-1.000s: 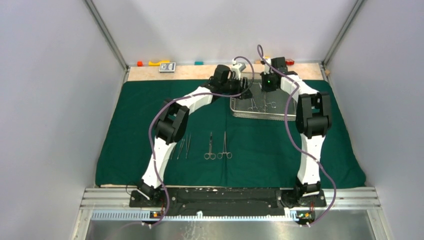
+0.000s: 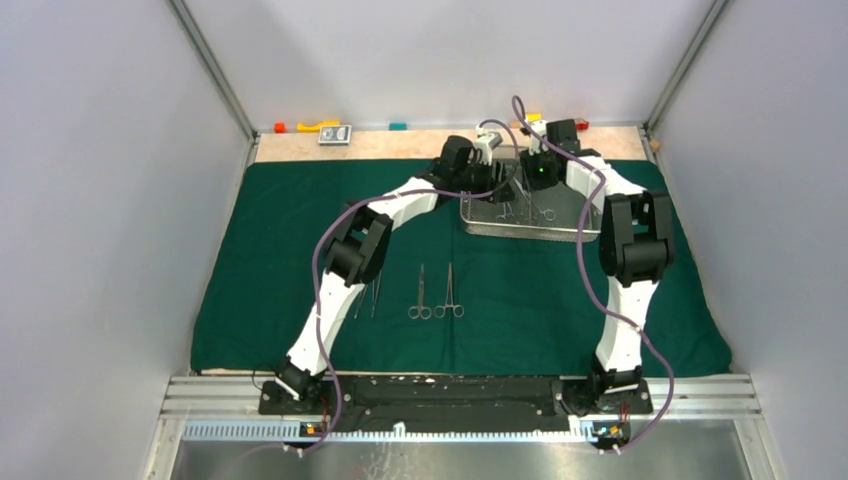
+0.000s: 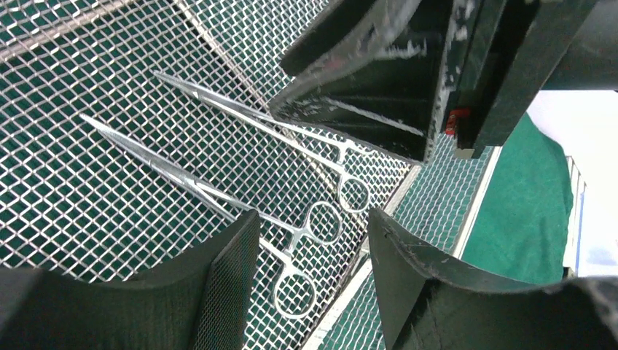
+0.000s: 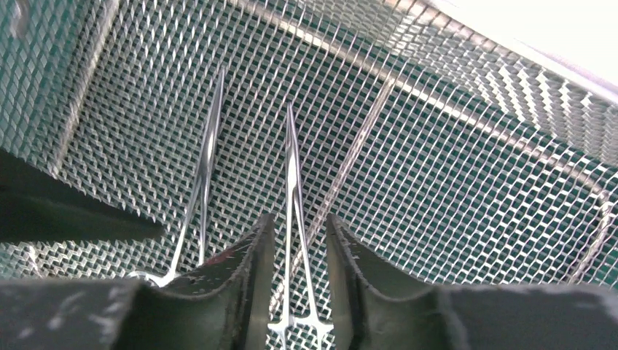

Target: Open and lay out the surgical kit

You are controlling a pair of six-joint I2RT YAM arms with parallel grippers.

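Two scissor-like clamps lie in the wire mesh tray [image 2: 530, 231], side by side. In the left wrist view the nearer clamp [image 3: 191, 184] has its ring handles in front of my left gripper, which stands part open. The farther clamp [image 3: 244, 113] lies partly behind the dark fingers [image 3: 364, 102] of my right gripper. In the right wrist view one clamp [image 4: 293, 175] runs beneath the gap of my right gripper, also part open; the other clamp [image 4: 206, 157] lies to its left. Neither gripper shows anything gripped.
Two ring-handled instruments [image 2: 450, 290] [image 2: 421, 295] and slim tweezers [image 2: 376, 292] lie on the green cloth [image 2: 520, 310]. Behind it, a ledge bears a small metal box [image 2: 335, 135]. Cloth is clear front right; the grippers are close together over the tray.
My left arm has moved a little to the right over the tray. The right arm has shifted slightly right and forward, and the right clamp's handles lie slightly farther right.
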